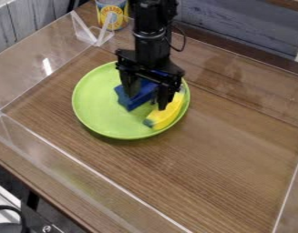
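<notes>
A green plate [97,110] rests on the wooden table, holding a dark blue block [129,101] toward its middle and a yellow banana-like object [163,115] on its right part. My black gripper [145,88] hangs low over the plate from the top, its open fingers around or just above the blue block, which it partly hides. Whether the fingers touch either object I cannot tell.
A can with a yellow and blue label [111,15] stands at the back left. The right and front of the wooden table [218,168] are clear. A pale wall runs along the back.
</notes>
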